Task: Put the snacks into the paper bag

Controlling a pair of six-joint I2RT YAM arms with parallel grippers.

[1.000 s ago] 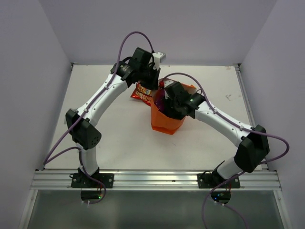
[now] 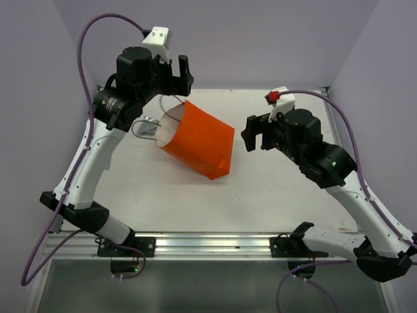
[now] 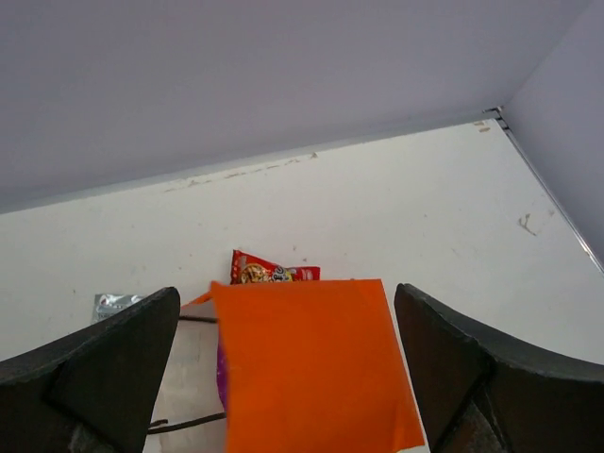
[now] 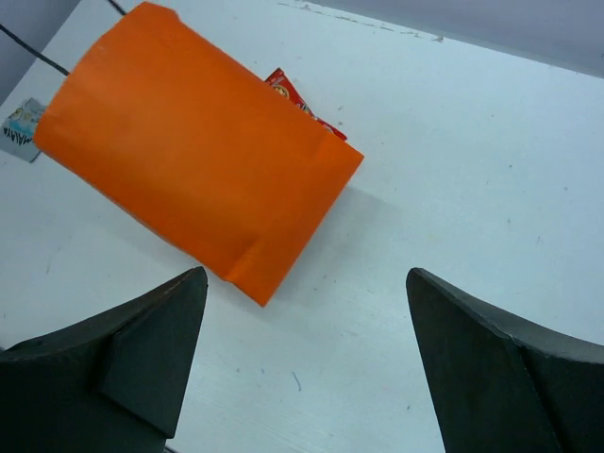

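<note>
The orange paper bag (image 2: 202,140) (image 3: 311,368) (image 4: 193,151) lies tipped on its side in mid table, its handles toward the left and a purple item (image 3: 223,373) just showing at its mouth. A red snack packet (image 3: 264,272) (image 4: 286,91) is partly hidden behind it; a silvery packet (image 2: 148,126) (image 3: 113,306) (image 4: 21,127) lies by the handles. Both my left gripper (image 2: 178,78) and my right gripper (image 2: 254,134) are raised and open, empty, on either side of the bag.
The white table (image 2: 189,202) is clear at front and right. Grey walls (image 2: 215,45) enclose the back and sides, with a metal rail (image 2: 208,241) along the front edge.
The bag has gone from upright, with snacks showing inside, to lying tipped leftward. Both arms have drawn back from it, left up and leftward, right to the right.
</note>
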